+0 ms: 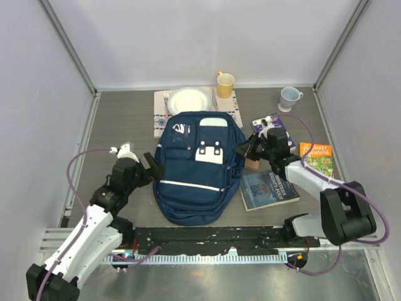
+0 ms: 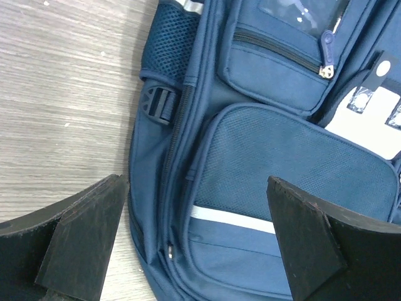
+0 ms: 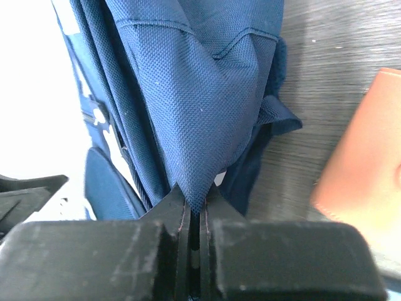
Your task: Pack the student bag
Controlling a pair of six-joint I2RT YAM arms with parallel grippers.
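The navy bag lies flat on its back in the middle of the table, front pockets facing up. In the right wrist view my right gripper is shut on the bag's side cloth, which is bunched and raised between its fingers. Beside the bag's left edge my left gripper is open, with nothing gripped; bag and bare table show past its fingers. A dark blue book, a purple book and an orange and green book lie at the right. A tan leather item rests by the bag's right side, partly hidden.
Behind the bag, a white plate sits on a patterned placemat with cutlery. A yellow mug stands near it, and a pale blue cup at the back right. Bare table lies left of the bag.
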